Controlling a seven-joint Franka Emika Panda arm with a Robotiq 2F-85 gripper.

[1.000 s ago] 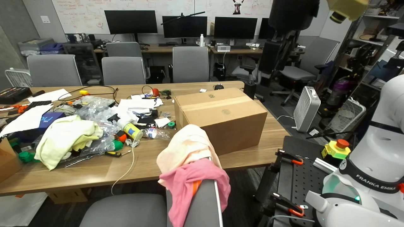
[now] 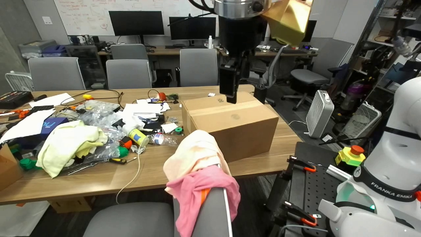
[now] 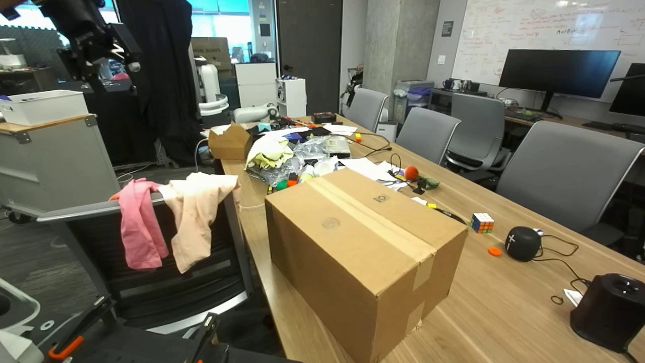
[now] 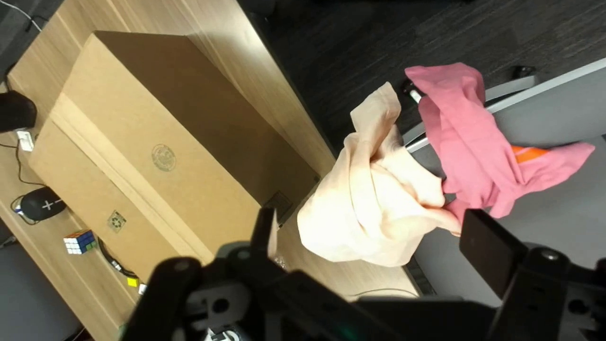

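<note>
My gripper is open and empty, its two dark fingers set wide apart in the wrist view. A peach cloth [image 4: 369, 210] and a pink cloth [image 4: 471, 136] drape over the top of a grey chair's backrest [image 4: 545, 227], side by side and touching. Between the fingers in that view, the peach cloth appears well below them. Exterior view 2 puts the gripper [image 3: 115, 73] high in the air, clear of both the pink cloth [image 3: 140, 224] and the peach cloth [image 3: 202, 212].
A large closed cardboard box [image 2: 233, 118] stands on the table beside the chair. Clutter covers the table's left part, including a yellow cloth [image 2: 71, 144], plastic bags and a bottle [image 2: 163, 139]. A Rubik's cube [image 3: 482, 223] and black speaker [image 3: 523, 243] sit beyond the box.
In exterior view 1 the arm's end has moved left and appears lower, now overlapping the box. Cloths, chair and box have stayed put.
</note>
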